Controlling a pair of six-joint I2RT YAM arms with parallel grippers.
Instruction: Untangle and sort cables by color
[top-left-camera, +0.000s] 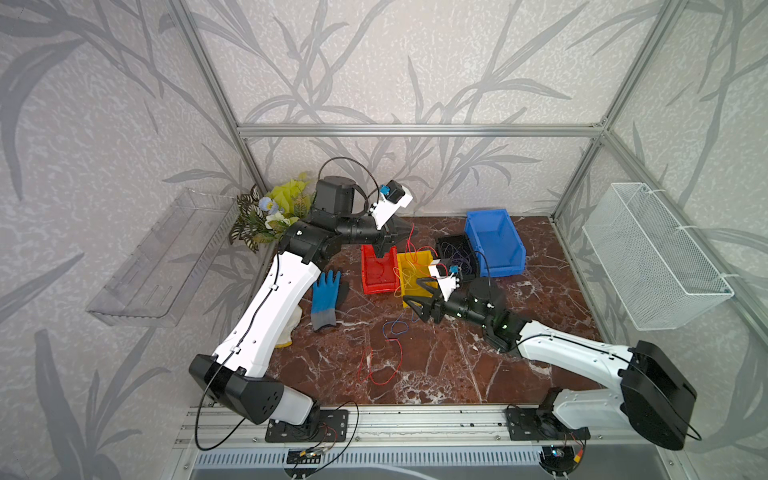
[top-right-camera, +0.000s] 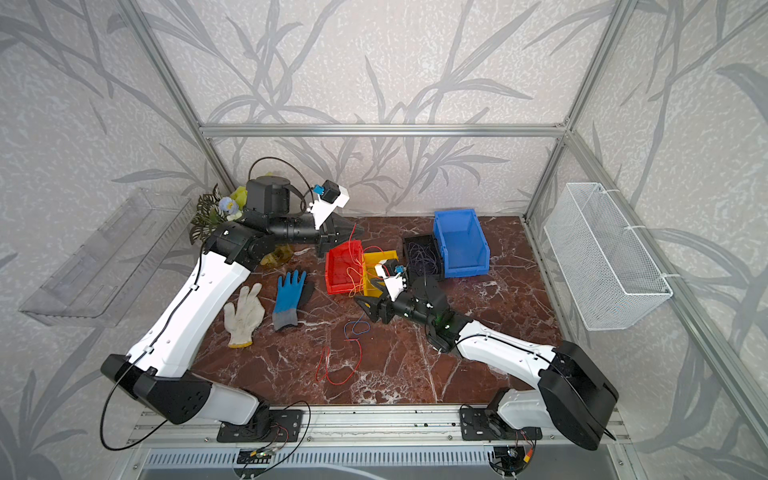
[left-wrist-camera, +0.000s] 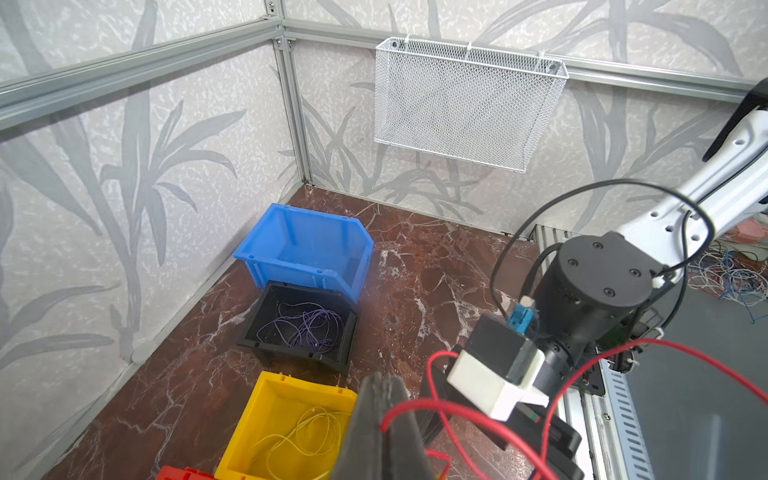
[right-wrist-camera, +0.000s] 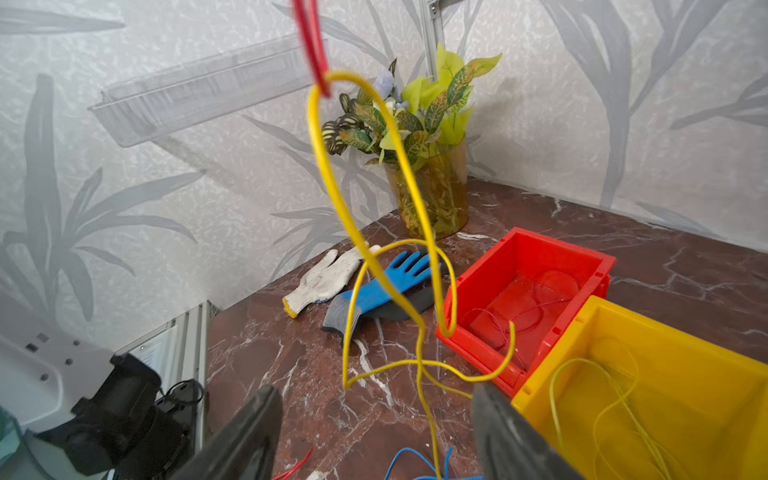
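My left gripper (top-left-camera: 392, 234) is raised above the bins, shut on a red cable (left-wrist-camera: 480, 420), which hangs down from it. A yellow cable (right-wrist-camera: 356, 224) hangs looped from the red one, in front of my right gripper, which stands open lower down, over the yellow bin's near side. The red bin (right-wrist-camera: 520, 320), yellow bin (left-wrist-camera: 248, 424) and black bin (left-wrist-camera: 264, 344) hold cables of red, yellow and purple. Blue (top-right-camera: 356, 326) and red (top-right-camera: 342, 376) cables lie tangled on the table in front.
An empty blue bin (top-left-camera: 496, 240) stands at the back right. Gloves (top-right-camera: 244, 316) lie at the left beside a plant (right-wrist-camera: 432, 184). A white wire basket (top-right-camera: 604, 264) and a clear tray hang on the side walls. The table's right part is fairly clear.
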